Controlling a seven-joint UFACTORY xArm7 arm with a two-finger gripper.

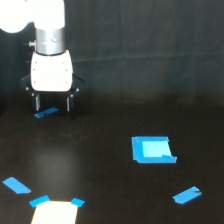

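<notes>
At the upper left my white-bodied gripper [54,103] points down over the dark table. Its two dark fingers stand apart, and nothing shows between them. A pale blue square [156,149], edged with blue tape, lies right of centre, well to the right of the gripper. Near the bottom edge a bright cream-white square [54,213] is partly cut off by the frame.
Behind the fingers, low down, lies a blue tape strip [46,113]. Other strips are a left one [16,185] and a lower right one [187,195]. The dark tabletop between them looks clear, with a dark curtain [150,50] behind.
</notes>
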